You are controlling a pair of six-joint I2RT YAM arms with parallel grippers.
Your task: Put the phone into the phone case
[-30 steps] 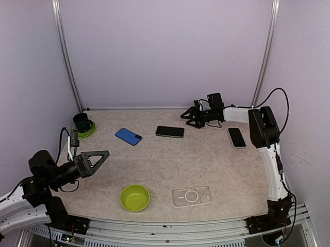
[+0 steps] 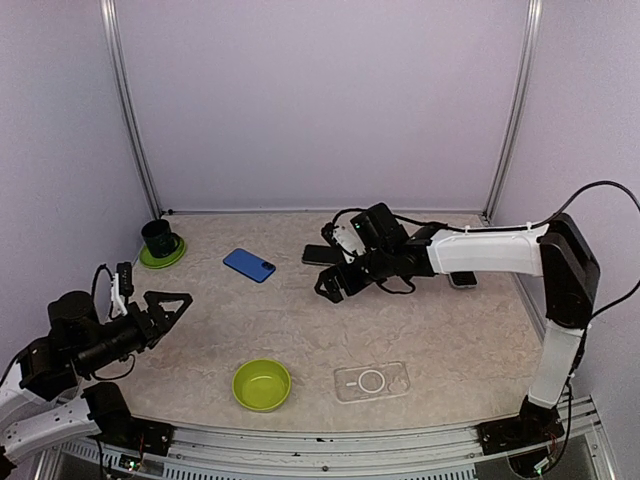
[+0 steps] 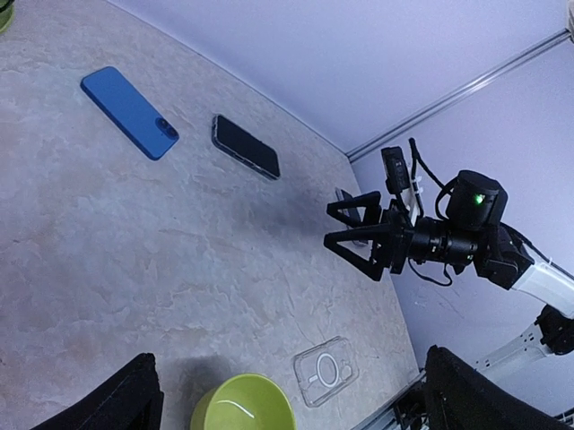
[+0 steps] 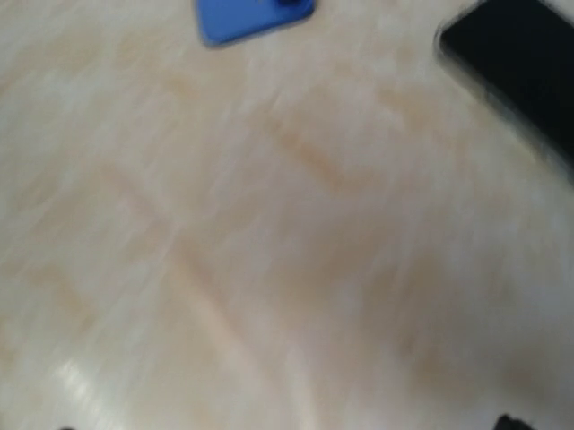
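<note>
A blue phone (image 2: 249, 264) lies at the back left of the table; its corner (image 4: 253, 20) shows in the right wrist view. A black phone (image 2: 319, 254) lies beside it. A clear case with a white ring (image 2: 350, 382) lies at the front right. My right gripper (image 2: 329, 282) hangs open over the middle of the table, in front of the black phone. My left gripper (image 2: 168, 307) is open at the left edge, with nothing between its fingers.
A lime bowl (image 2: 261, 385) sits at the front middle, and a dark cup (image 2: 158, 236) on a green saucer at the back left. Another phone (image 2: 463, 280) lies at the right behind the right arm. The table's centre is clear.
My right arm has swung from the back right toward the front and left, to the middle of the table. My left gripper has shifted slightly left.
</note>
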